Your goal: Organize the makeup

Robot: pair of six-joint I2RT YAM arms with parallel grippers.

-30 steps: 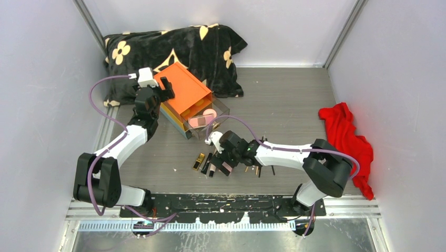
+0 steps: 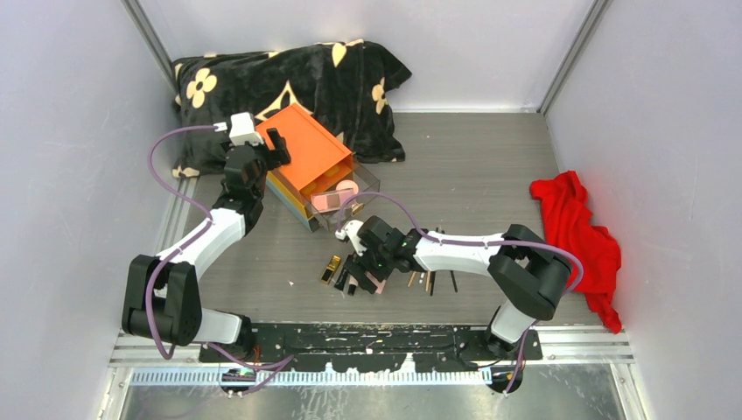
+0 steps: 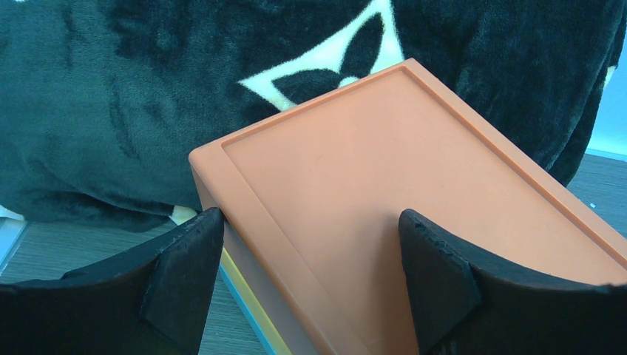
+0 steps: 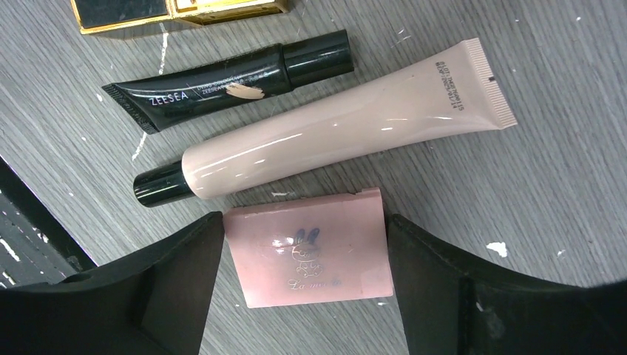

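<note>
My left gripper straddles the top edge of the orange organizer [image 2: 302,140]; its fingers are partly apart at the lid. In the top view an open clear drawer of the organizer holds pink items [image 2: 332,199]. My right gripper is open low over a pink compact [image 4: 307,259], one finger at each end of it. Beside the compact lie a beige tube [image 4: 340,126], a black ZEESEA tube [image 4: 207,92] and a gold-trimmed black case [image 4: 126,15].
Several slim pencils or brushes [image 2: 453,282] lie right of my right gripper. A dark patterned blanket [image 2: 219,79] is behind the organizer, a red cloth [image 2: 577,236] at the right. The back right of the table is clear.
My right arm has shifted slightly left, its gripper now over the compact. The left arm and organizer look unchanged.
</note>
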